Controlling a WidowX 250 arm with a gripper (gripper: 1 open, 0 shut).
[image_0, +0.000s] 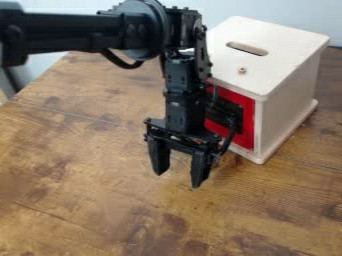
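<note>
My black gripper (178, 168) points down over the wooden table, its two fingers spread apart with nothing between them. It is in front of a pale wooden box (281, 105) with a slot in its top, a small knob and a red front panel (242, 125), which the arm partly hides. Whether the fingertips touch the table is unclear.
The wooden table (94, 210) is clear to the left and in front of the gripper. The box takes up the back right, and the table's far edge runs along the upper left.
</note>
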